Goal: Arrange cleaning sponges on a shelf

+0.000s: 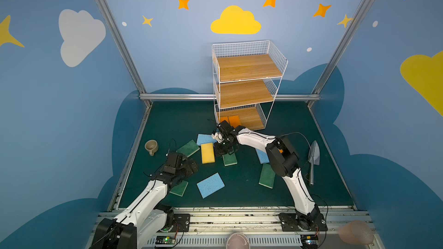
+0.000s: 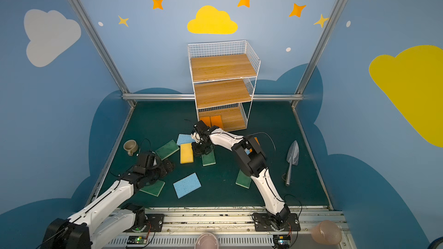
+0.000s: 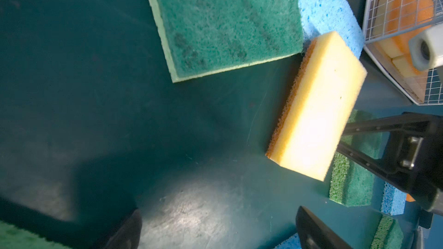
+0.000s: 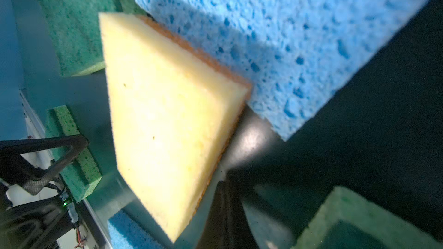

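A yellow sponge (image 1: 207,153) lies on the green floor, beside a blue sponge (image 1: 204,138) and a green sponge (image 1: 187,148). My right gripper is shut just beside the yellow sponge, with nothing visible between its fingers. My left gripper is open over bare floor, lower left of the yellow sponge (image 3: 317,106). Other green and blue sponges (image 1: 210,185) lie spread around. Orange sponges (image 2: 216,120) sit on the bottom level of the wire shelf (image 1: 246,91), partly hidden by my right arm.
The upper two shelf boards are empty. A mug (image 1: 151,146) stands at the left and a trowel (image 1: 314,153) lies at the right. Bare floor lies at the back left and back right.
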